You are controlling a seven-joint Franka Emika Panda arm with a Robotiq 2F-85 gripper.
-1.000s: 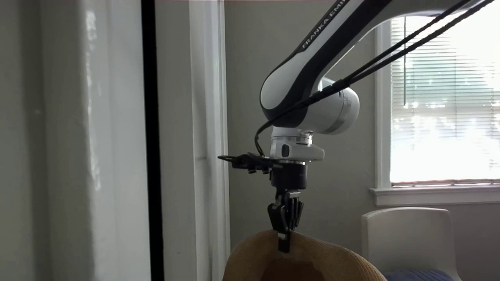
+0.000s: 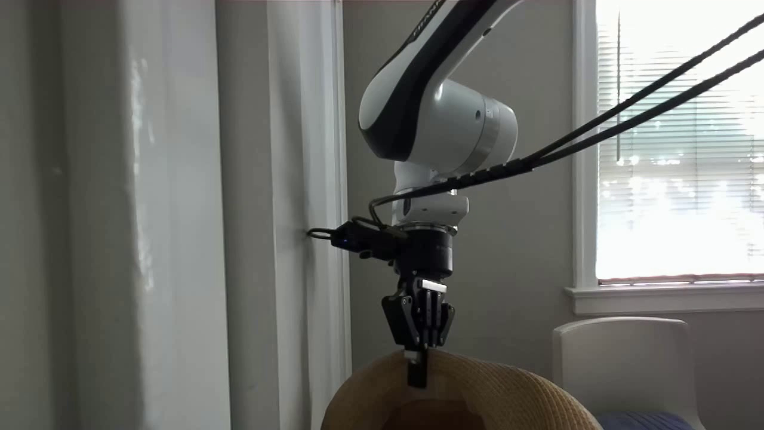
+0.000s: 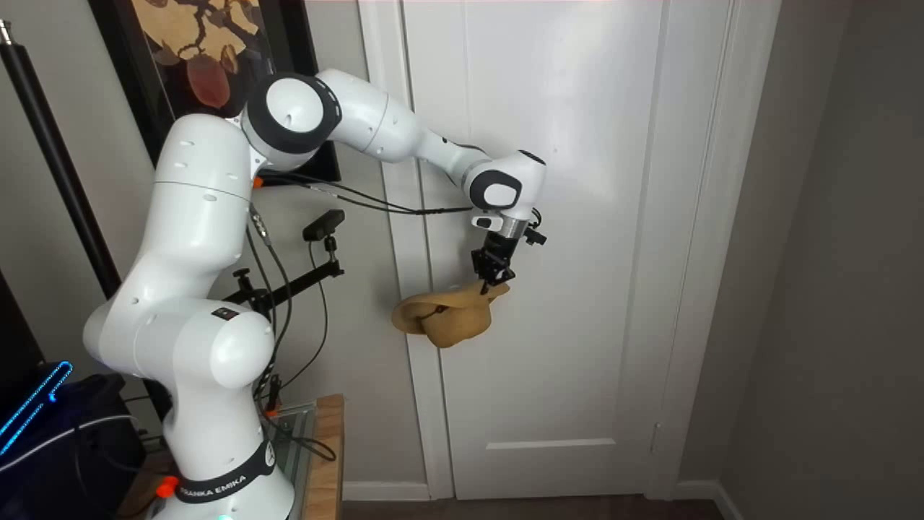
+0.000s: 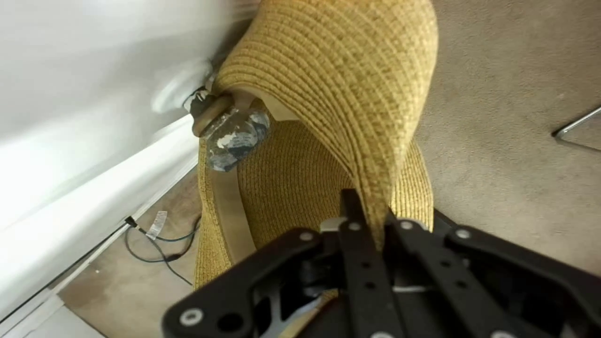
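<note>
A tan woven hat (image 3: 455, 321) hangs below my gripper (image 3: 486, 287), close to the white door (image 3: 554, 364). In the wrist view the gripper is shut on the hat's folded brim (image 4: 360, 107), one black finger (image 4: 353, 205) on the left side of it. Beyond the brim, the hollow inside of the hat (image 4: 290, 163) shows. A worn glass doorknob (image 4: 234, 138) appears beside the brim's edge, in front of the hat's opening; whether they touch I cannot tell. Exterior view 1 shows only the upper part of the hat (image 2: 494, 387).
A white chair (image 2: 623, 358) stands at the back right below the window. A thin cable (image 4: 163, 253) lies on the floor near the door. To the left of the hat, a camera on a bracket (image 3: 325, 227) sticks out. Carpet (image 4: 496, 169) is mostly clear.
The arm and hat have moved left, toward the door, in exterior view 1. A dark gap along the door's edge there has vanished. The brim is still held.
</note>
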